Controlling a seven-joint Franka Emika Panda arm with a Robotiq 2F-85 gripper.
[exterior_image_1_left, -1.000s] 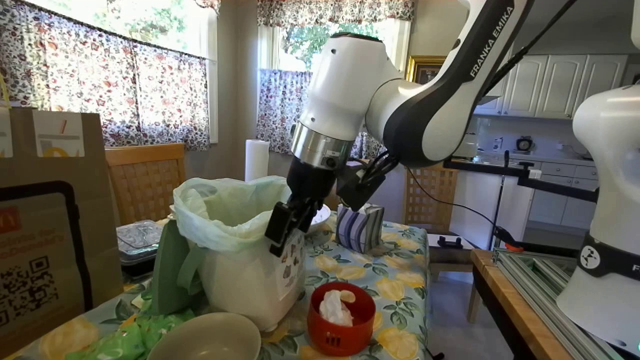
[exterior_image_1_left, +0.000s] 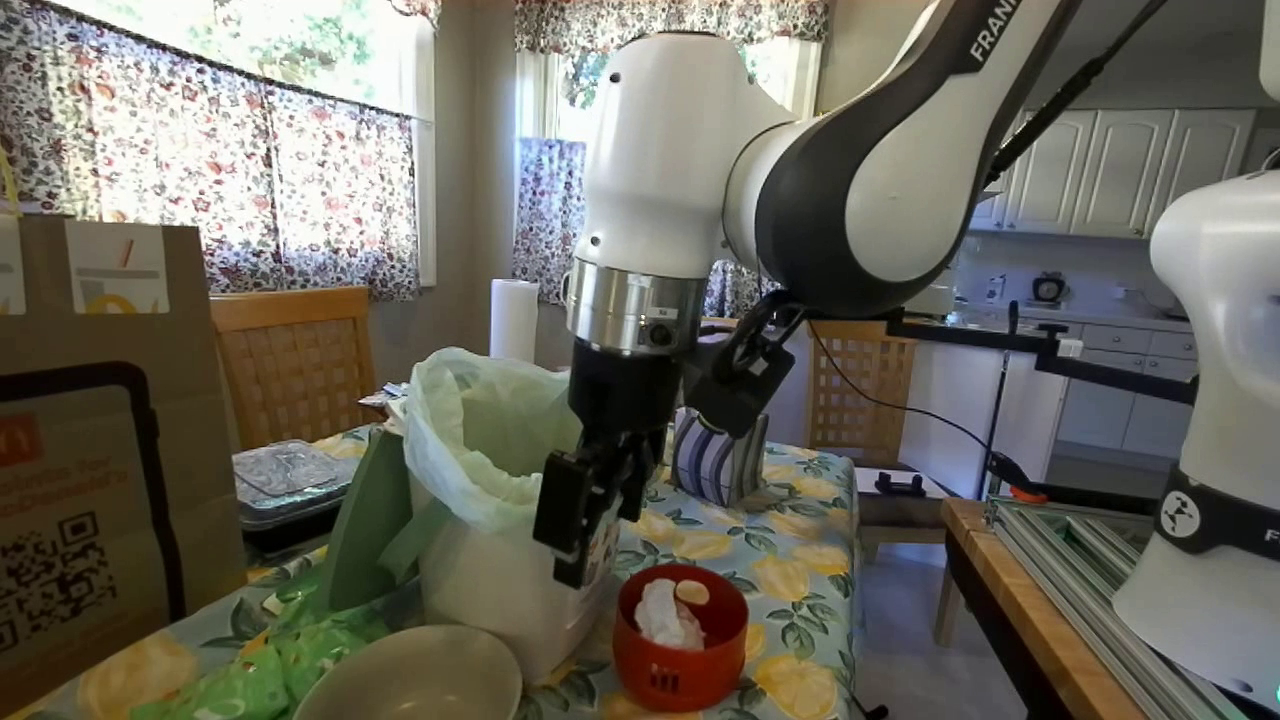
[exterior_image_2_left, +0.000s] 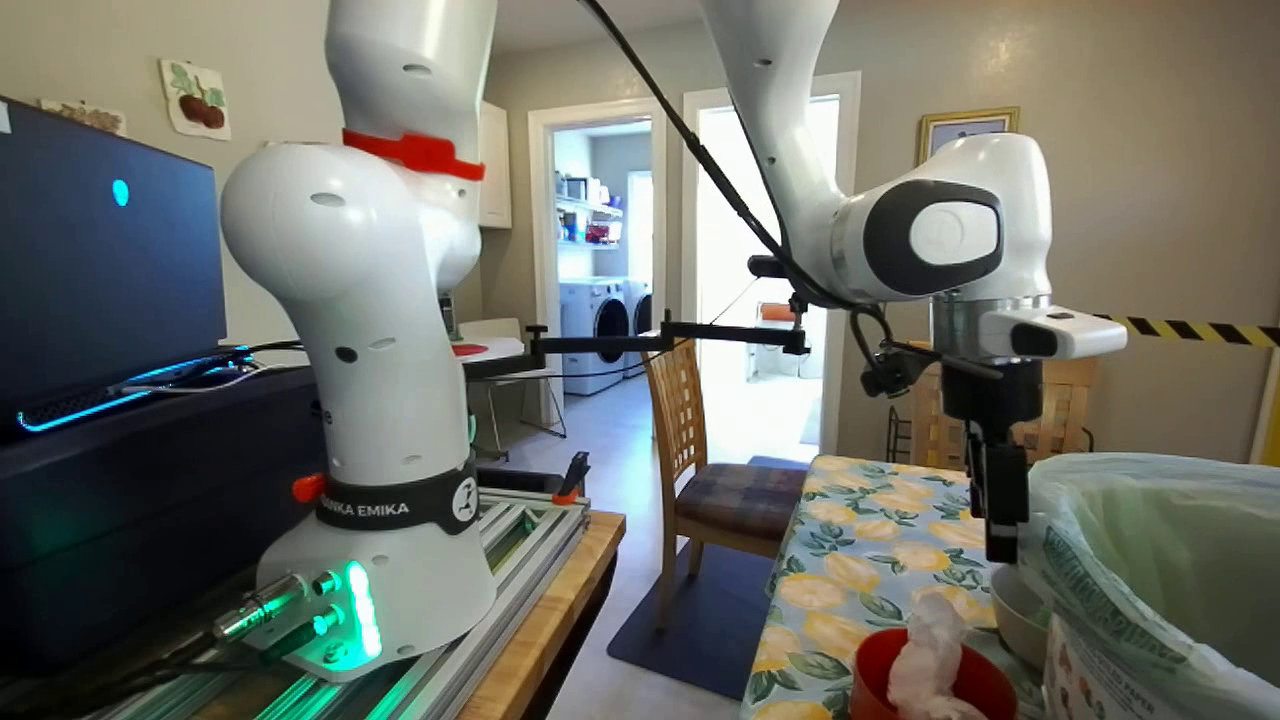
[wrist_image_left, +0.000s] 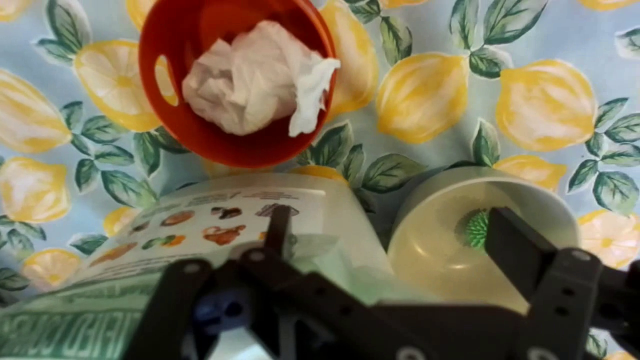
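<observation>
My gripper (exterior_image_1_left: 588, 534) points down beside the white bin (exterior_image_1_left: 486, 600), its fingers wide apart. The bin has a pale green bag (exterior_image_1_left: 480, 480) folded over its rim. In the wrist view, one of my fingers (wrist_image_left: 279, 231) shows over the bin's printed side, while the other finger (wrist_image_left: 510, 246) overlaps a cream bowl (wrist_image_left: 432, 240). Nothing is held between them. A red cup (wrist_image_left: 240, 157) with crumpled white tissue (wrist_image_left: 246, 81) inside stands close to the bin. Whether my fingers touch the bin is hard to tell.
A green lid (exterior_image_1_left: 366, 528) leans at the bin's left, near green plastic packaging (exterior_image_1_left: 288, 660). A striped tissue box (exterior_image_1_left: 714, 456) stands farther back. At far left is a paper bag (exterior_image_1_left: 96, 444). The lemon-print tablecloth (exterior_image_1_left: 780, 576) has free room right of the red cup.
The arm has come lower and its wrist stands more upright. The bin's rim has shifted right and the bin leans or sits differently, its lid shifted along. The red cup stays almost in place.
</observation>
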